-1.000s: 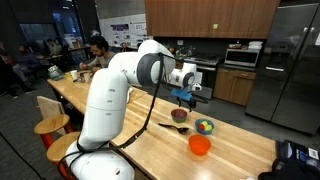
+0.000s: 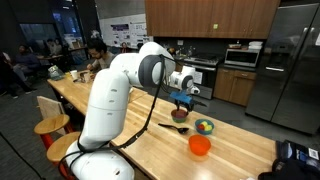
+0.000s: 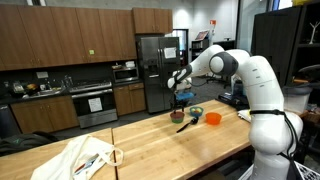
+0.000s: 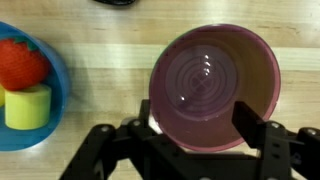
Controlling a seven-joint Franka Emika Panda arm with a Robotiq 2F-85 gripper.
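A round mauve bowl [image 4: 200, 80] fills the middle of the wrist view and looks empty inside. From outside, the bowl [image 2: 180, 115] shows dark red in exterior view 1, on the wooden table. My gripper is over it with its fingers apart. One fingertip [image 4: 142, 112] appears at the bowl's left rim, while the other fingertip [image 4: 243, 115] overlaps its inside on the right. Nothing shows gripped between them. Whether either finger touches the bowl cannot be made out.
A blue bowl [image 4: 60, 85] beside it holds a strawberry [image 4: 20, 65] and a yellow-green piece [image 4: 28, 107]. An orange bowl [image 2: 199, 145] stands closer to the arm's base. Near the mauve bowl lies a black object [image 2: 175, 128]. Bare tabletop [image 2: 240, 150] stretches to the right.
My gripper has come down slightly toward the mauve bowl. The bowls and the black object appear to stay in place.
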